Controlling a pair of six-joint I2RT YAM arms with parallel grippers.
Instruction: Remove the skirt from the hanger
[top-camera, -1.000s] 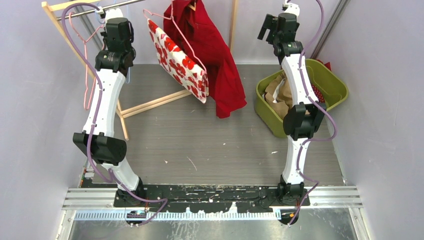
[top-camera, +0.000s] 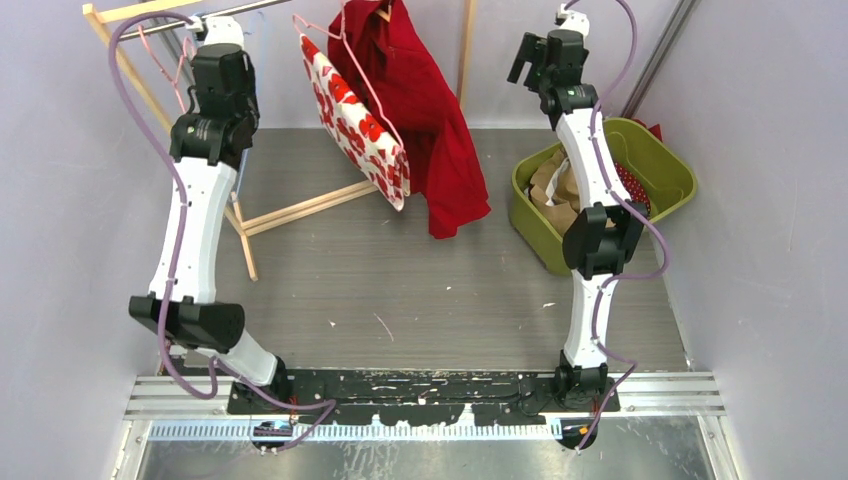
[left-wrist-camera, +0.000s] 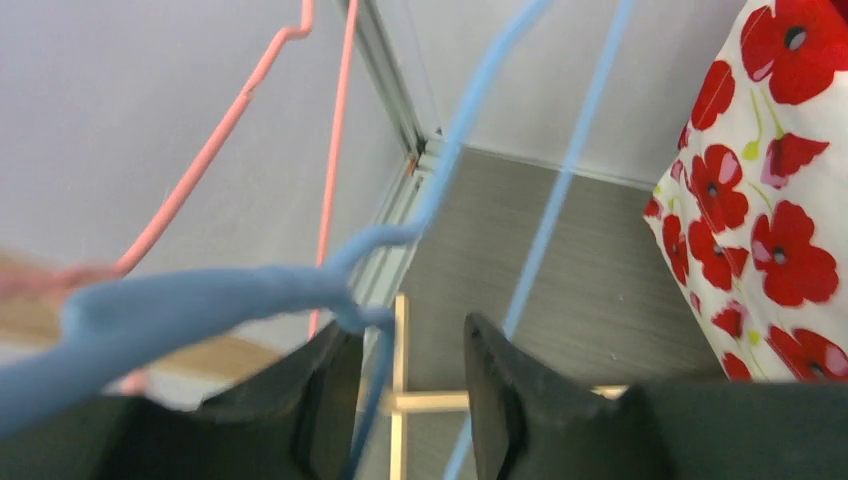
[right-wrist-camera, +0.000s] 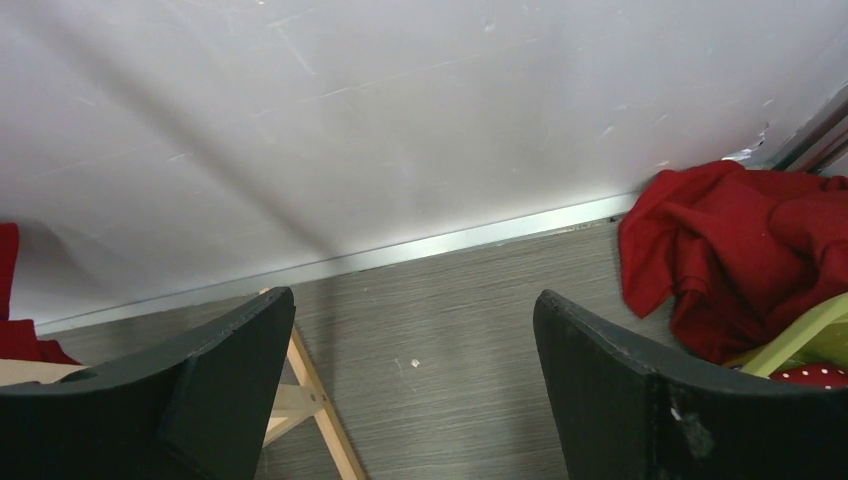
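A white skirt with red flowers (top-camera: 350, 120) (left-wrist-camera: 760, 200) hangs folded on a pink hanger (top-camera: 355, 55), in front of a red garment (top-camera: 440, 170). Left of the skirt, my left gripper is among empty blue (left-wrist-camera: 200, 315) and pink (left-wrist-camera: 230, 125) hangers, its fingers apart, a blue hanger bar crossing close by the left finger; whether it touches is unclear. My right gripper (top-camera: 525, 60) is open at the back right, above the floor, holding nothing.
A wooden rack (top-camera: 300, 208) with a metal rail (top-camera: 262, 5) fills the back left. A green bin (top-camera: 665, 175) with cloth and paper stands at right. The front floor is clear.
The left arm has shifted left and slightly forward along the hangers. The skirt has swung slightly left since a second ago. The right arm is nearly still.
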